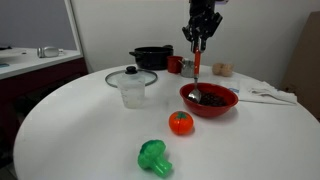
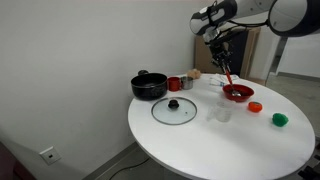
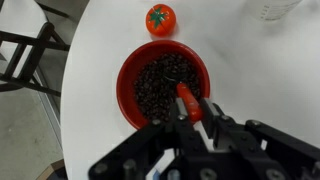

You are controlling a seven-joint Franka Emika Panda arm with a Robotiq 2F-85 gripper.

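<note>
My gripper [image 1: 203, 42] is above the red bowl [image 1: 228, 99], shut on the red-orange handle of a spoon [image 1: 197, 66]. The handle stands nearly upright, and the metal spoon head [image 1: 195, 96] is down at the bowl's left side in exterior view 1. Dark beans [image 3: 150, 90] cover the bowl's floor in the wrist view, where the red handle [image 3: 188, 102] reaches in from the lower right over the rim. How deep the spoon head sits in the beans is hard to tell.
A tomato [image 1: 181, 123] and a green broccoli [image 1: 154, 157] lie in front of the bowl. Left of it stands a clear container [image 1: 132, 91], with a glass lid [image 2: 174, 110] and a black pot [image 2: 150, 86] farther back. A white cloth [image 1: 262, 90] lies to the right.
</note>
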